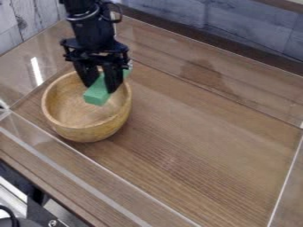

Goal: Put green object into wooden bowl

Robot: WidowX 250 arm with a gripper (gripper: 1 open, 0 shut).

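Observation:
The wooden bowl (73,118) stands at the left of the table, its mouth facing up. My gripper (98,78) hangs over the bowl's far right part, shut on the green object (96,93). In the camera view the green object overlaps the bowl's inside, hanging below the dark fingers. How far it is above the bowl's floor cannot be told. The arm hides part of the bowl's far rim.
Bare wooden table (201,133) spreads to the right and in front. A short white streak of glare lies near the far left edge. Black cables (30,208) sit off the table at the near left corner.

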